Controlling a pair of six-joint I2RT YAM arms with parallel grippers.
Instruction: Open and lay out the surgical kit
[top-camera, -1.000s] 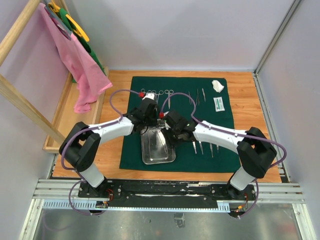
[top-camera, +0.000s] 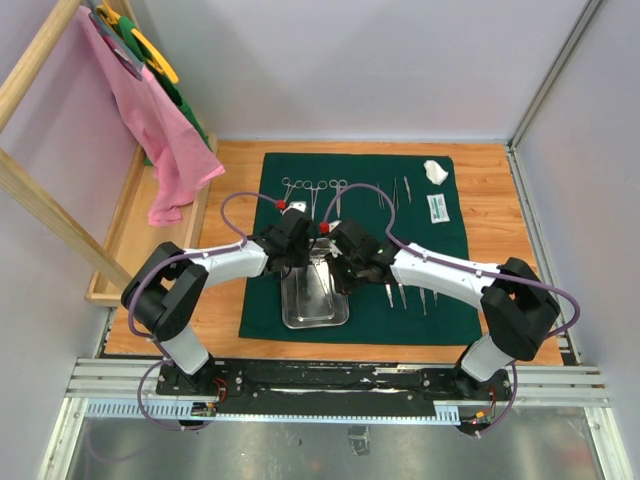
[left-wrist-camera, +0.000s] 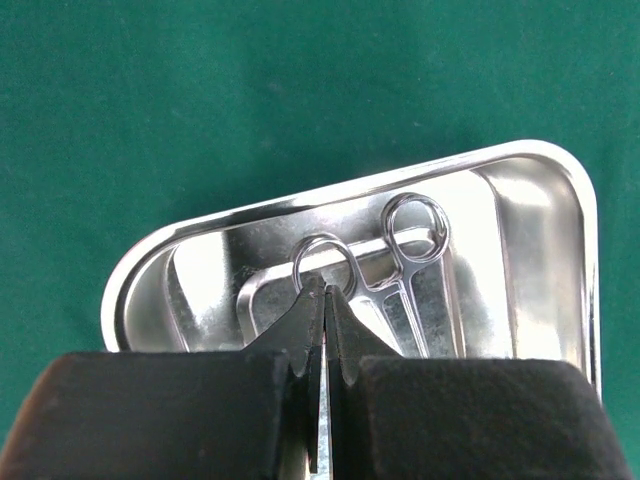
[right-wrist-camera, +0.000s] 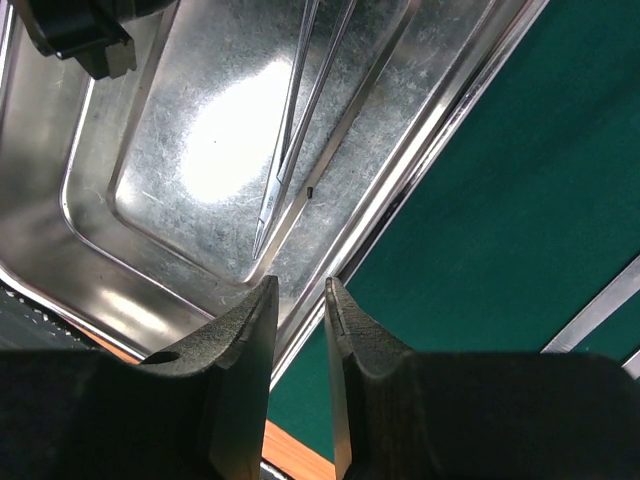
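Note:
The steel tray (top-camera: 312, 308) lies on the green drape (top-camera: 270, 330), holding a ringed instrument, whose slim tips (right-wrist-camera: 275, 190) show in the right wrist view. My left gripper is shut over the tray at the rings, with nothing visible between its fingers. My right gripper is at the tray's long wall, its fingertips either side of the rim; whether it grips the rim is hard to see, but the fingers are close on it. In the top view both grippers are partly hidden by the arms.
Several ringed instruments (top-camera: 338, 195) and slender tools (top-camera: 395, 195) are laid on the drape, with a white packet (top-camera: 438, 209) and gauze (top-camera: 435, 172). A wooden rack with hanging cloths (top-camera: 160, 160) stands at left.
The left arm has shifted slightly toward the front and left over the tray; the right arm has moved slightly right. The laid-out instruments look unchanged.

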